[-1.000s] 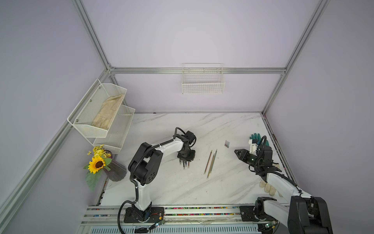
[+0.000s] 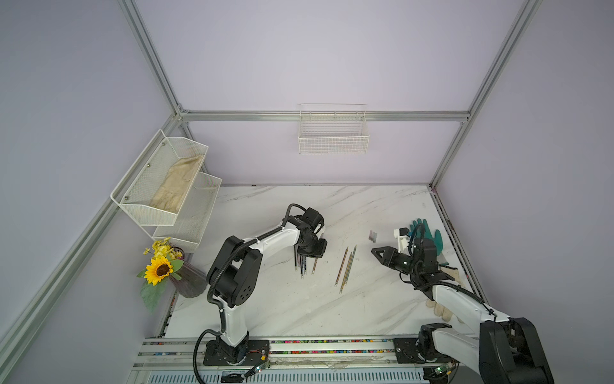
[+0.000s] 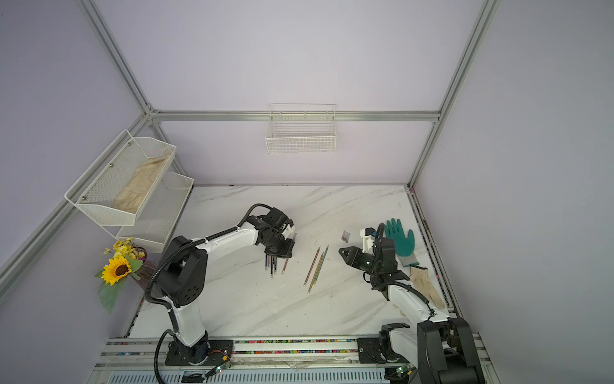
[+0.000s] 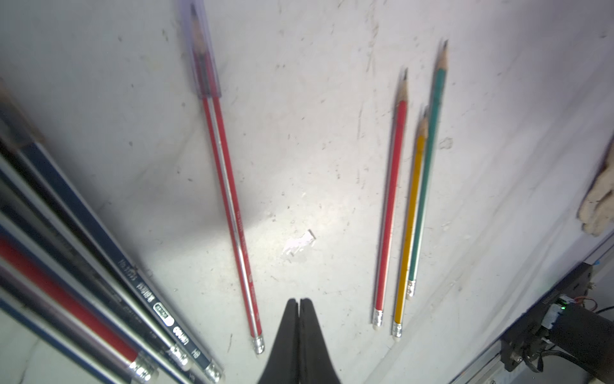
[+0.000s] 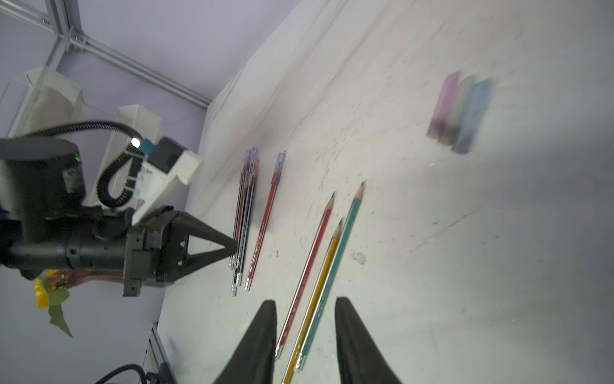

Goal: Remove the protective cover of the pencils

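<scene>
A red pencil (image 4: 229,185) with a clear purple cap (image 4: 203,51) over its tip lies alone on the white table. My left gripper hovers above, fingertips together with nothing between them; the pencil is outside, left of the fingers in the left wrist view. Left of it lies a bundle of capped pencils (image 4: 108,236). Three bare-tipped pencils lie together: red (image 4: 392,198), yellow (image 4: 411,230) and green (image 4: 429,160). My right gripper stands open and empty over the right side, with three loose caps (image 5: 458,112) ahead of it.
A green glove (image 3: 401,238) and beige gloves (image 3: 424,284) lie at the right table edge, near the right arm. A vase with a sunflower (image 2: 157,270) stands at the left. Open table lies in front of and behind the pencils.
The left gripper has shifted right. Its fingers closed without getting hold of the capped red pencil, which is still on the table. The right gripper has moved left, still open.
</scene>
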